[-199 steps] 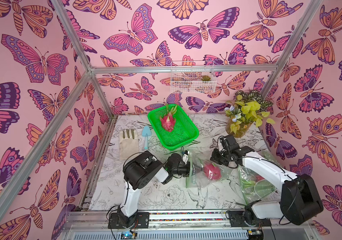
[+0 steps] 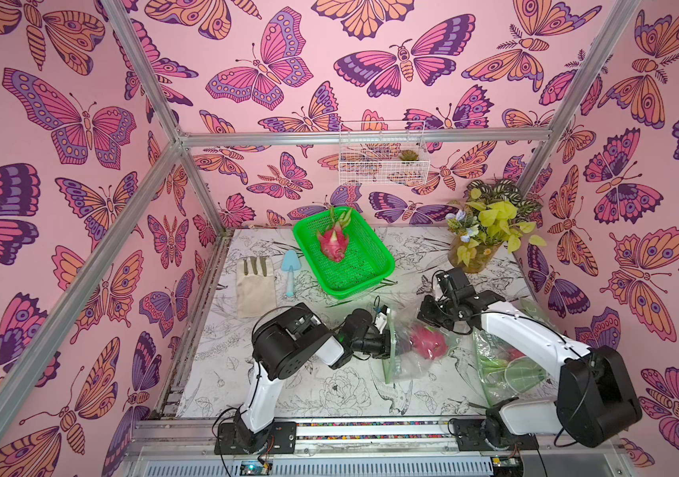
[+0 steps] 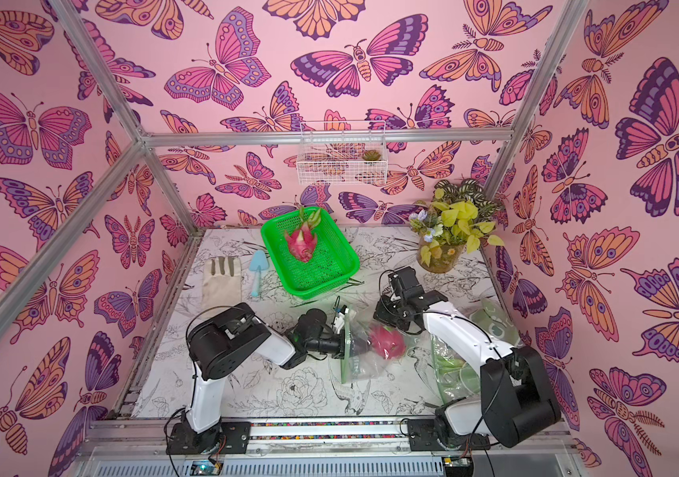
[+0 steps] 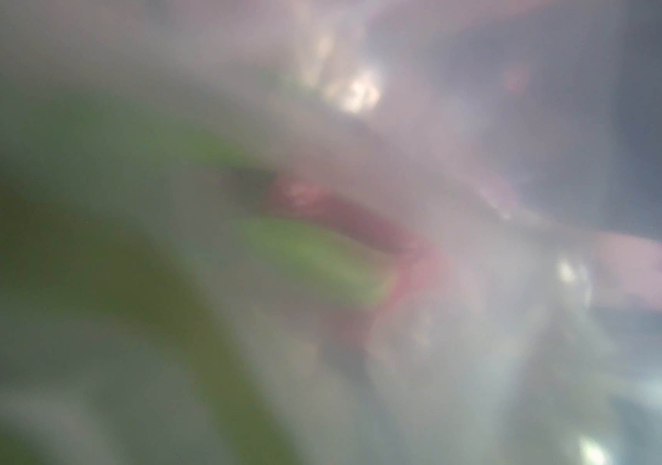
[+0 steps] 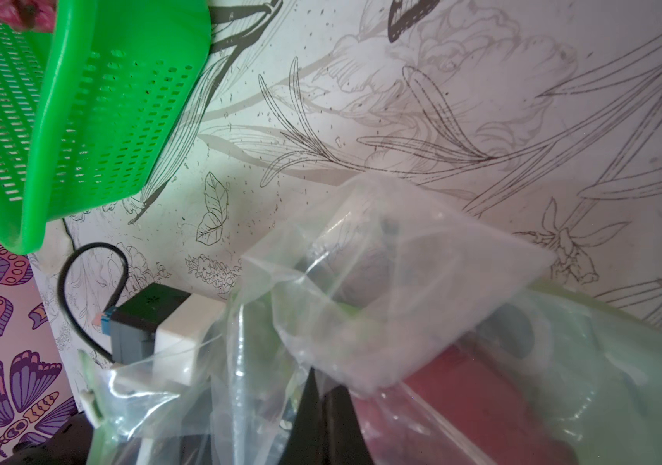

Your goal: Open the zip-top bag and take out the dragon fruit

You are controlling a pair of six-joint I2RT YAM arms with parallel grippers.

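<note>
The clear zip-top bag (image 2: 396, 364) lies at the middle front of the table, its green-edged mouth facing left. Inside it is a pink dragon fruit (image 2: 428, 342), seen through the film in the right wrist view as a red shape (image 5: 462, 410). My left gripper (image 2: 399, 344) reaches into the mouth from the left; its fingers are hidden, and the left wrist view shows only blurred film with some red and green. At the bag's far right side, my right gripper is shut, with thin film gathered at its tips.
Behind stands a green basket (image 2: 383, 258) holding another dragon fruit (image 2: 333, 242). A glove (image 2: 256, 294) and a blue trowel (image 2: 289, 274) lie to its left. A second bag (image 2: 498, 381) with produce lies under the right arm; a potted plant (image 2: 470, 254) is back right.
The left gripper has moved right, deeper toward the fruit. The bag's mouth and the fruit have shifted slightly right too. The right arm has stayed put.
</note>
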